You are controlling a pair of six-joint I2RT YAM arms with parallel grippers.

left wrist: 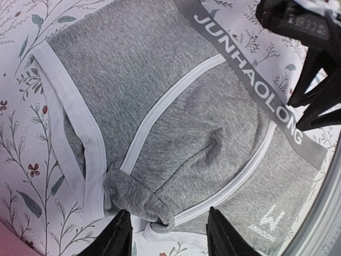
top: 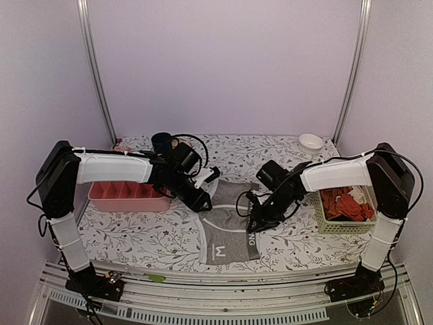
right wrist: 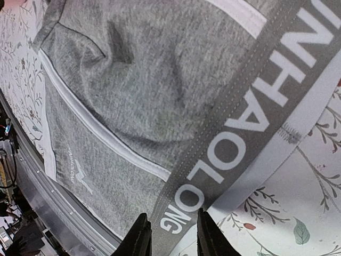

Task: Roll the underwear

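Observation:
Grey underwear (top: 223, 240) with white piping and a lettered waistband (right wrist: 237, 128) lies spread on the floral surface, its middle slightly bunched. In the top view my left gripper (top: 201, 203) is over its left edge; in the left wrist view that gripper shows parted fingers beside the bunched fabric, nothing visibly held. My right gripper (top: 254, 227) is over the waistband on the right side; in the right wrist view its open fingers (right wrist: 144, 234) hover at the band's lower lettering.
A pink divided box (top: 128, 205) stands at left, a green basket (top: 345, 227) with orange cloth at right, a white bowl (top: 310, 142) and dark cup (top: 161, 139) at the back. The front edge of the surface is close below the underwear.

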